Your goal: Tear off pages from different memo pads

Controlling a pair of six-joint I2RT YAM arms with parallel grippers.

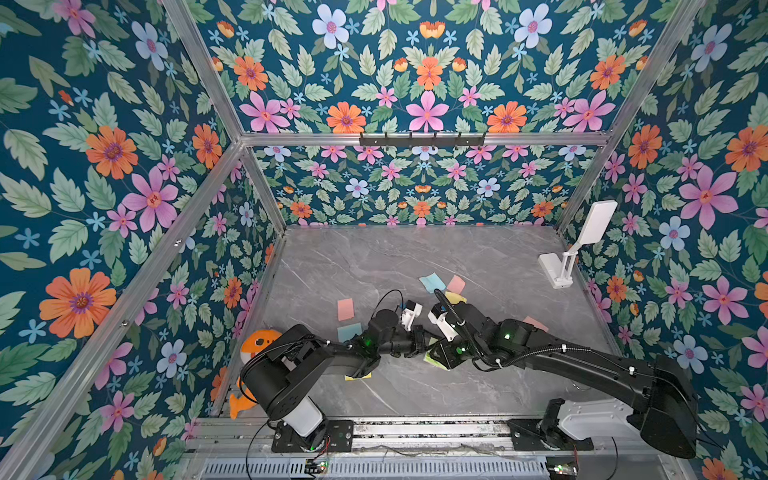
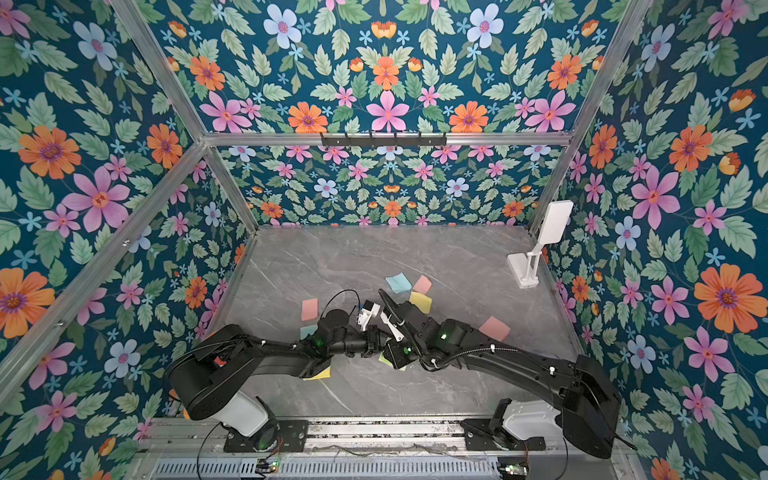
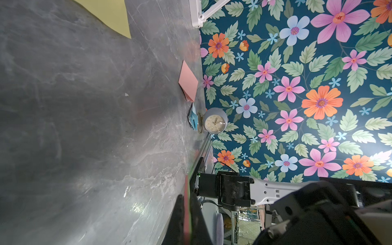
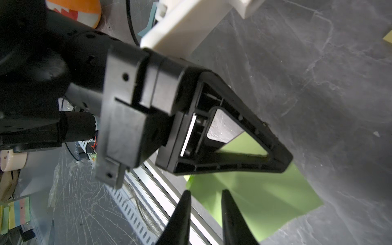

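A light green memo pad [image 4: 265, 196] is the item between my two arms at the front middle of the table. My left gripper is shut on its edge; a thin pink and green strip [image 3: 187, 179] shows edge-on between the fingers. In the right wrist view a black left finger [image 4: 261, 165] crosses the green sheet. My right gripper has its fingers part open, close by the near corner of the green pad. Whether paper lies between them is unclear. From above, the arms hide most of the pad.
Blue [image 2: 397, 283], pink [image 2: 422, 284] and yellow [image 2: 420, 301] pads lie behind the grippers; another pink one [image 2: 493, 329] is on the right. Pink [image 1: 345, 309], teal [image 1: 349, 332] and yellow [image 2: 321, 374] ones lie left. A white lamp [image 1: 560, 268] and orange plush [image 1: 257, 344] flank the table.
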